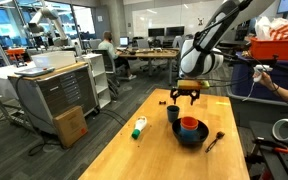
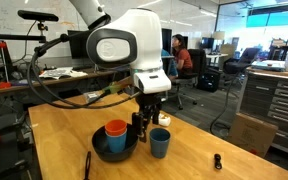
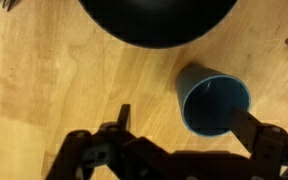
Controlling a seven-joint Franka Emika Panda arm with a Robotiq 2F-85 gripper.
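My gripper is open, with nothing between its fingers, and hangs above the table. A dark blue-grey cup (image 3: pixel 196 93) stands upright below it; in the wrist view the cup appears nearer the right finger (image 3: pixel 246 127) than the left one. In exterior view 2 the same cup (image 2: pixel 160 146) stands beside a black bowl (image 2: pixel 108 153). Inside that bowl are a red cup (image 2: pixel 115 126) and a blue one (image 2: pixel 116 141) under it. Exterior view 1 has the gripper (image 1: pixel 186 96) above and slightly right of the dark cup (image 1: pixel 172 115).
A dark utensil (image 1: pixel 215 141) lies right of the bowl. On the left part of the table is a white and green bottle (image 1: pixel 139 127). A small black object (image 2: pixel 217 161) lies apart from the cups. The near part of the table is bare.
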